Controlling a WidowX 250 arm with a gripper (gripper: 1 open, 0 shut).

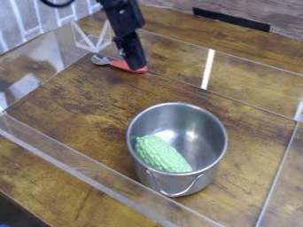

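Note:
My black gripper (133, 62) is at the upper left, over a small red-handled utensil (135, 69) with a pale head (101, 60) lying on the wooden table. The gripper looks shut; whether anything is between its fingers is hard to see at this size. In the lower right stands a steel pot (203, 167) with a green textured oblong object (162, 152) inside.
The wooden table (71, 115) has clear room left of and above the pot. Clear plastic edges or strips run along its left and right sides. A white strip (208, 69) lies at the upper right.

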